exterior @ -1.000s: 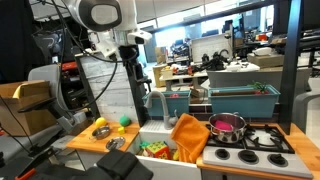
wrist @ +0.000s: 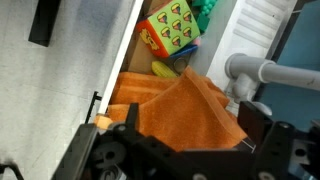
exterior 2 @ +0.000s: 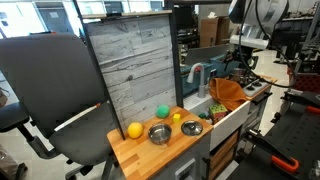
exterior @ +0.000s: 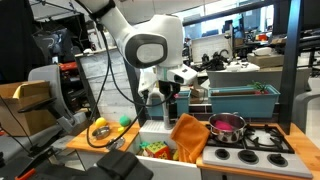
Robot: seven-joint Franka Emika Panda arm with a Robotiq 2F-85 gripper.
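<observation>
An orange cloth hangs over the front edge of the sink, beside an open drawer. In the wrist view the cloth spreads below and between my fingers. My gripper is open and points down at it with nothing between its fingers. From the front, the gripper shows above the sink and cloth, apart from the cloth as far as I can tell. A colorful patterned box and a yellow item lie in the drawer next to the cloth.
A grey faucet rises close to the gripper. To the right are a stove and a silver pot with a pink item inside. Metal bowls, a yellow ball and a green ball sit on the left counter.
My arm has come down and to the right, from high at the left to just above the sink and cloth. The cloth and the other objects have not moved.
</observation>
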